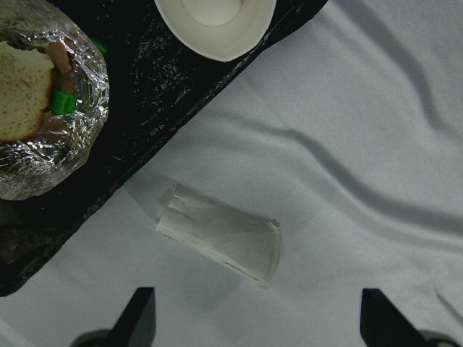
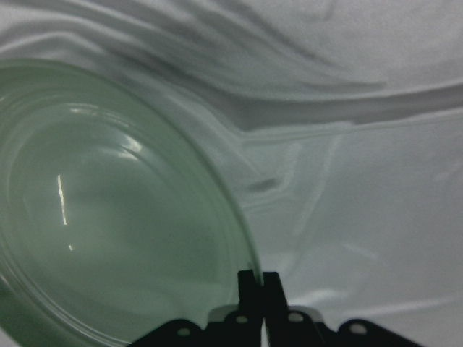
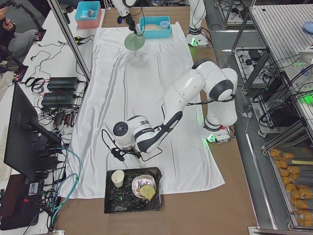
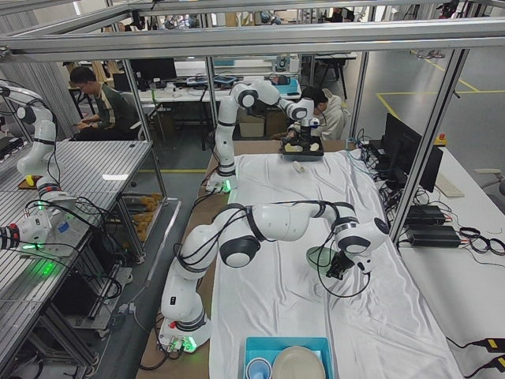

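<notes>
A green plate [image 2: 123, 210] has its rim pinched between the fingers of my right gripper, seen at the far end of the cloth [image 4: 276, 316] in the left camera view. My left gripper is open above a white paper-wrapped strip [image 1: 217, 231] lying on the cloth. Beside the strip sits a black tray [image 3: 132, 205] holding a white paper cup [image 3: 117, 177] and a foil dish [image 3: 139, 181] with a slice of bread [image 3: 146, 192] and small pink and green pieces.
A blue bin [image 4: 260, 347] with a beige plate [image 4: 298, 365] and a cup stands at the cloth's far end. A monitor [image 3: 24, 137], cables and frame posts line the side. The middle of the cloth is clear.
</notes>
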